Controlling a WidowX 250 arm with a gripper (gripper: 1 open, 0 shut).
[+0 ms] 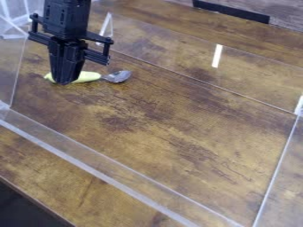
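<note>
My black gripper [66, 73] hangs at the upper left of the camera view, pointing down, its fingers shut. Just behind and around its fingertips lies a pale yellow-green elongated object [85, 77] on the wooden table. A small silvery spoon-like piece [116, 76] extends from its right end. The fingertips overlap the yellow-green object in the view; whether they touch it I cannot tell, and nothing clearly shows between them.
Clear plastic walls border the wooden work area [178, 133] on the left, back, front and right. The middle and right of the table are bare. A dark strip [231, 13] runs along the back.
</note>
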